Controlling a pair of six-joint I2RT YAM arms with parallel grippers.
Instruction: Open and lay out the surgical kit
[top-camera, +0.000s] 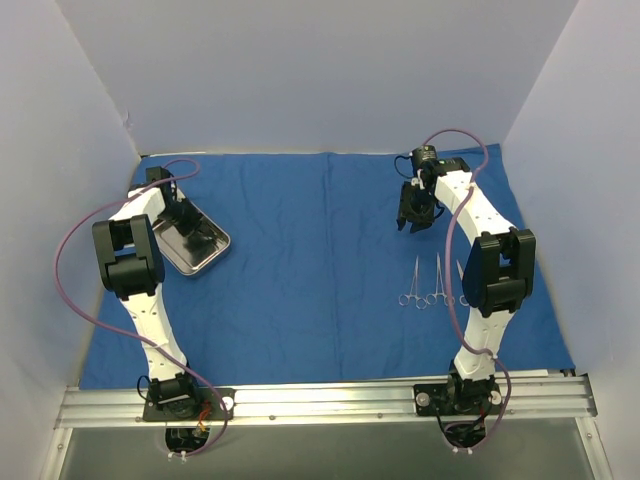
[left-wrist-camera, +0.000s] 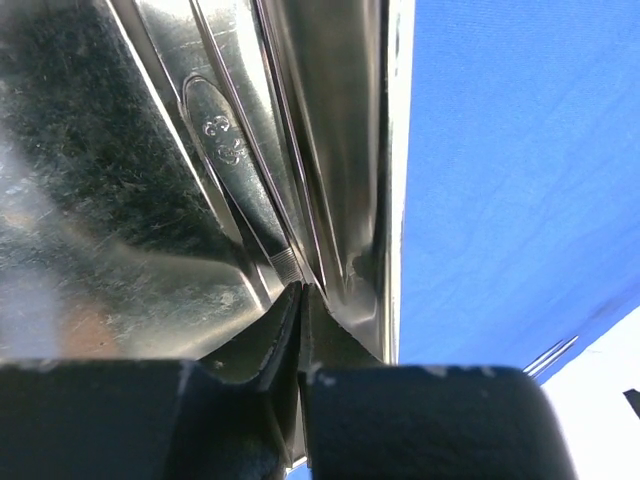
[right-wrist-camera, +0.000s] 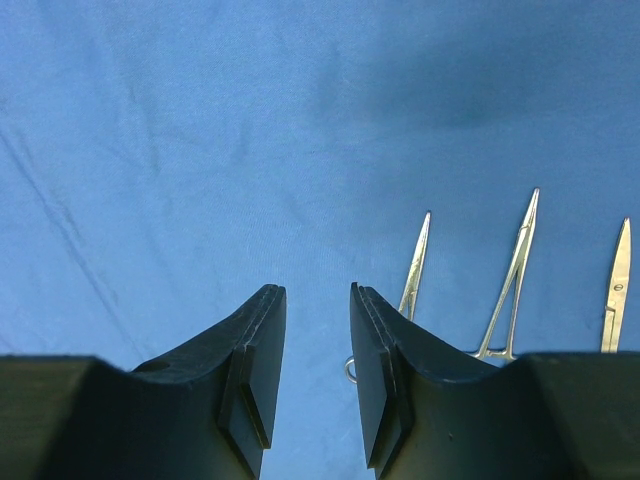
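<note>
The steel tray (top-camera: 205, 255) lies on the left of the blue cloth. My left gripper is down inside it, fingertips together at the handle of a flat steel instrument (left-wrist-camera: 225, 150) beside other long instruments along the tray wall; whether anything is gripped is unclear. My right gripper stands open and empty above the cloth. Below it three scissor-like instruments (right-wrist-camera: 515, 270) lie in a row at the right, rings toward the front; their lower parts are partly hidden by the fingers in the right wrist view.
The blue cloth (top-camera: 290, 270) is bare across the middle and back. Pale walls border the work area at back and sides, a metal rail (top-camera: 320, 395) at the front. Tubes loop over both arms.
</note>
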